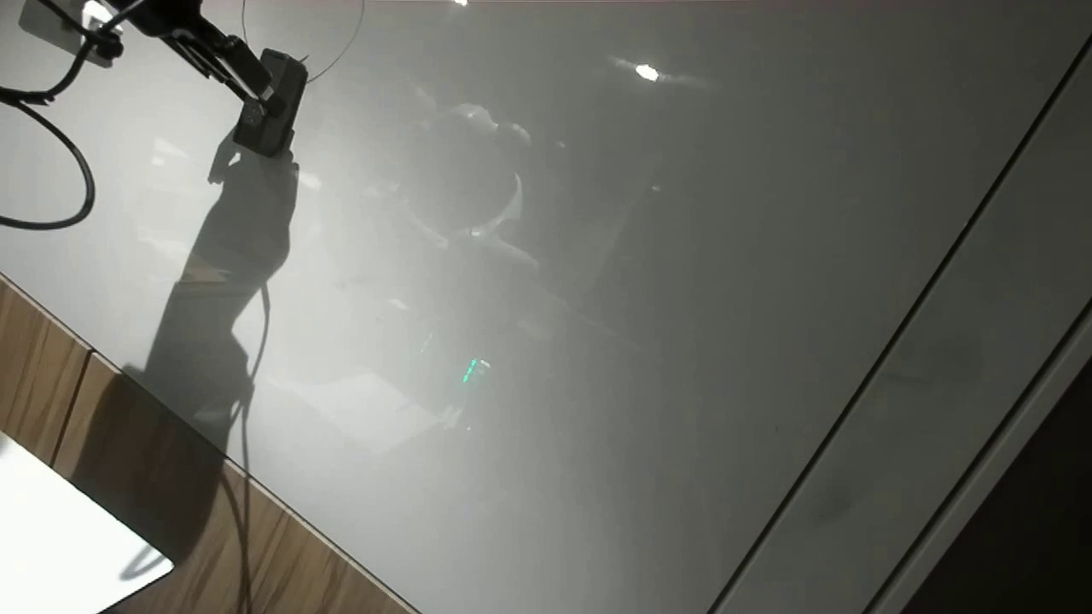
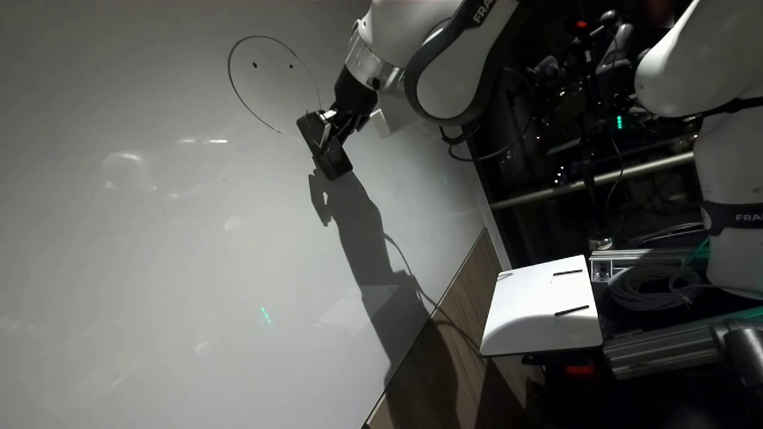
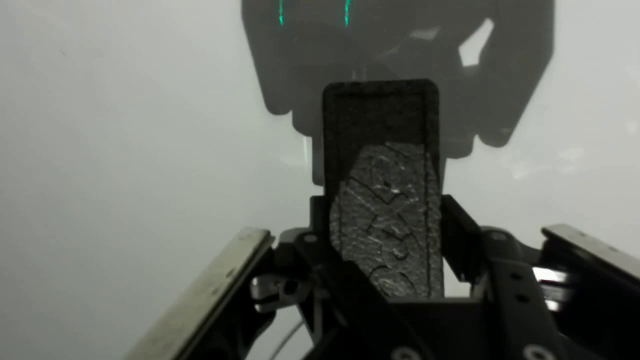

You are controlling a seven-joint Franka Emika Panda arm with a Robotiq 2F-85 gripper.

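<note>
A black block-shaped eraser [image 1: 270, 123] [image 2: 336, 161] [image 3: 381, 114] is gripped across its sides, with my gripper shut on it. The eraser lies at or very near the whiteboard [image 2: 179, 264]; whether it touches cannot be told. In exterior view 2, a thin drawn outline [image 2: 230, 70] curves around two black dots, like part of a face. The outline has a gap at its lower right, and the eraser sits just beside that gap. A short piece of line [image 3: 288, 339] shows below my fingers in the wrist view.
Wood panelling [image 1: 184, 450] borders the board, with a white tabletop [image 2: 536, 307] close to it. A black cable [image 1: 87, 189] loops off the arm. Most of the board is bare, with only reflections and the arm's shadow on it.
</note>
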